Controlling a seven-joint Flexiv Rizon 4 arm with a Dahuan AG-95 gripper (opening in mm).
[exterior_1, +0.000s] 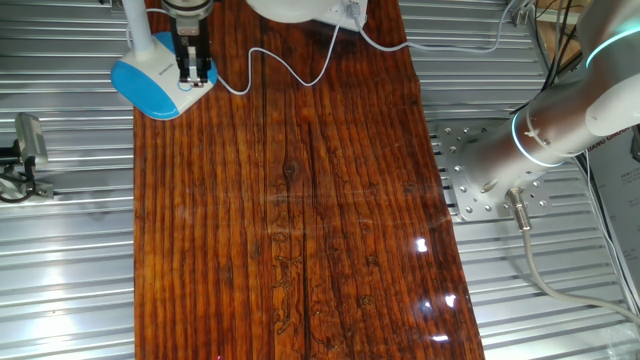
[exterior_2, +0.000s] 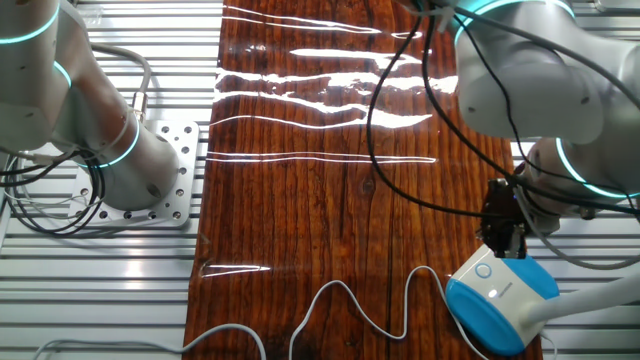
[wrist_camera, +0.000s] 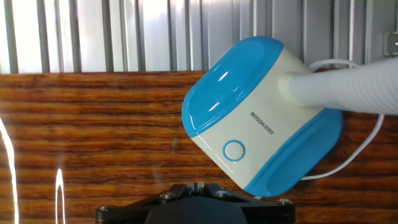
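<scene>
A desk lamp's blue-and-white base (exterior_1: 160, 80) sits at the table's far-left corner in exterior view 1. In the wrist view the base (wrist_camera: 261, 124) shows a round button (wrist_camera: 234, 150) with a blue ring, and its white stem (wrist_camera: 348, 87) runs off to the right. My gripper (exterior_1: 194, 80) overlaps the base's button side in exterior view 1. From the other side, the gripper (exterior_2: 503, 250) is at the base's edge near the button (exterior_2: 483, 270). Its fingertips (wrist_camera: 192, 188) are together, with nothing visible between them. Whether they touch the lamp cannot be told.
A white cable (exterior_1: 285, 65) curves over the wooden table (exterior_1: 300, 220) to a white power strip (exterior_1: 350, 14). A grey robot base (exterior_1: 500, 165) stands beyond the right edge. Black cables (exterior_2: 385, 185) hang along the arm. Most of the tabletop is bare.
</scene>
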